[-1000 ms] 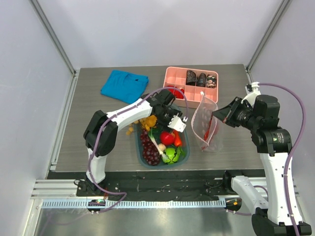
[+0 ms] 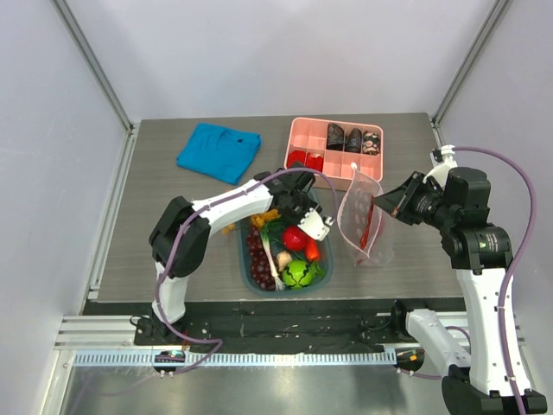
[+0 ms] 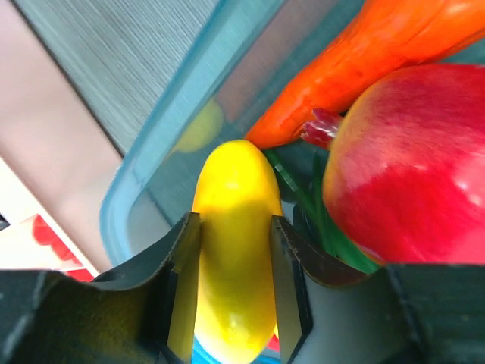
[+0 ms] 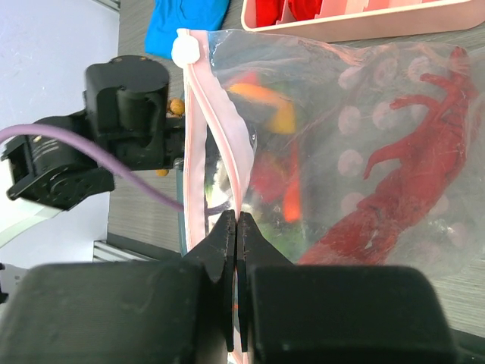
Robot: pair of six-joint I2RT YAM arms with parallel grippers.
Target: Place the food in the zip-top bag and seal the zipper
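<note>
A teal food bin (image 2: 302, 285) holds grapes, a green watermelon, a red pomegranate (image 3: 413, 167), a carrot (image 3: 348, 57) and other produce. My left gripper is in the bin, its fingers on either side of a yellow oblong food (image 3: 236, 182); whether it grips it I cannot tell. My right gripper is shut on the pink zipper edge of the clear zip top bag (image 2: 367, 242), which stands right of the bin with a red item (image 4: 405, 174) inside.
A pink divided box (image 2: 311, 130) with dark and red items sits at the back. A folded blue cloth (image 2: 216, 151) lies at back left. Bare table shows on the far left.
The left arm has shifted slightly toward the front and right, deeper over the bin's produce. The right arm and bag are essentially still.
</note>
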